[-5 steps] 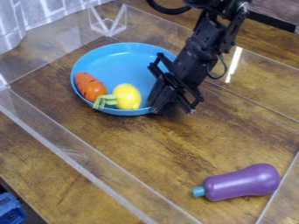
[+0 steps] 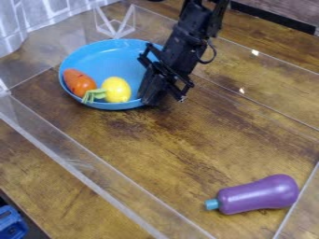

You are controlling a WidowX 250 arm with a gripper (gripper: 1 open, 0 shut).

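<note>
The black gripper [image 2: 155, 90] is down at the right rim of a blue bowl [image 2: 104, 54], its fingertips dark and overlapping the rim; nothing can be seen held between them. In the bowl's lower left lie an orange carrot-like toy [image 2: 77, 81] and a yellow toy [image 2: 117, 89], with a green stem piece between them. A purple eggplant toy [image 2: 262, 194] lies on the wooden surface [image 2: 162, 159] at the lower right, well apart from the gripper.
Clear walls edge the wooden surface at left, top and right. A blue object [image 2: 7, 224] sits outside at the bottom left. The middle and right of the surface are clear apart from the eggplant.
The bowl and the toys in it have shifted left and up, along with the gripper at its rim. The eggplant has stayed in place.
</note>
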